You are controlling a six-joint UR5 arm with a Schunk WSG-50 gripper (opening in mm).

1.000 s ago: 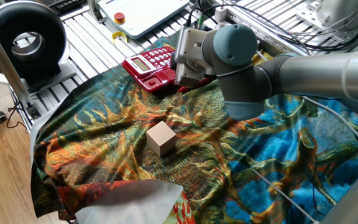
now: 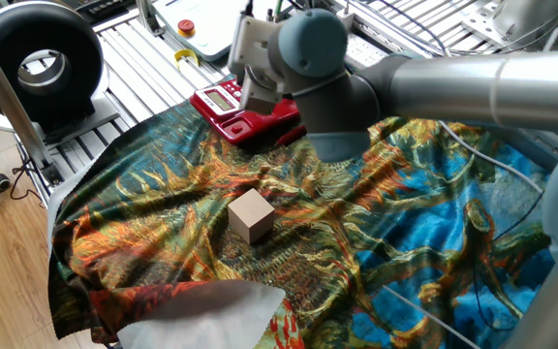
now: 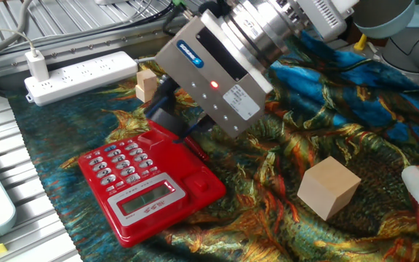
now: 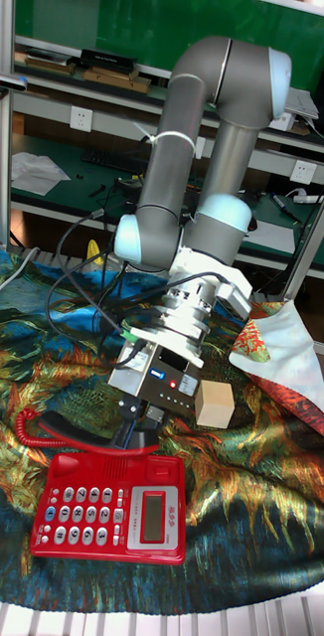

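Note:
A red desk telephone (image 3: 151, 175) with a keypad and display sits on the patterned cloth. Its handset (image 4: 74, 429), with a coiled cord at the left end, lies along the back of the phone body in exterior view 3, its right part dark under the gripper. My gripper (image 3: 166, 125) points down over the phone's back edge, its dark fingers (image 3: 167, 89) close to the handset. Something dark shows between the fingertips; whether they grip the handset cannot be made out. In exterior view 1 the arm hides the fingertips and part of the phone (image 2: 229, 116).
A wooden cube (image 3: 329, 188) stands on the cloth to one side of the phone. Smaller wooden blocks (image 3: 146, 85) are near a white power strip (image 3: 86, 78). The cloth is rumpled, with a folded pale corner (image 2: 201, 318). Cloth around the cube is clear.
In exterior view 1 the arm and gripper have moved left and upward across the phone, covering more of its keypad. The phone body and the cube have stayed in place.

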